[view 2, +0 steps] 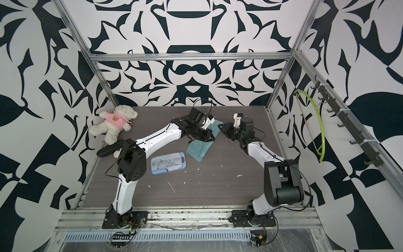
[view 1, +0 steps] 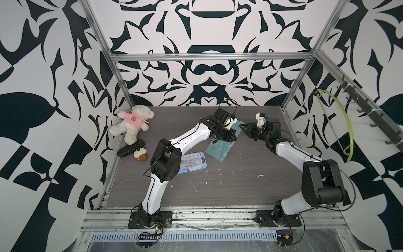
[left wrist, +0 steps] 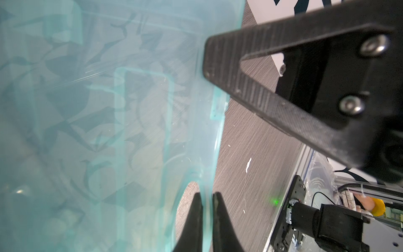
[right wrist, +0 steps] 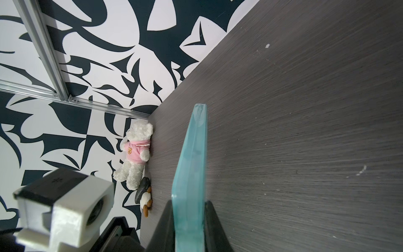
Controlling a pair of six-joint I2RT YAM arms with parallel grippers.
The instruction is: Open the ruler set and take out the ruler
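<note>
A see-through teal plastic case (view 1: 221,150) with moulded ridges is held between both arms, slanting over the middle of the table. My left gripper is shut on its thin edge, and the ridged face fills much of the left wrist view. From the other side, my right gripper is shut on the same teal case, seen edge-on in the right wrist view. A flat blue box (view 2: 181,160) with pale, clear pieces inside lies on the table left of the case. From above, the left gripper covers part of the case.
A white teddy bear in a pink shirt (view 2: 115,121), a dark pouch (view 1: 130,148) and a small brown-and-white toy (view 1: 141,154) rest by the left wall. The front and right of the table are bare except for small pale marks.
</note>
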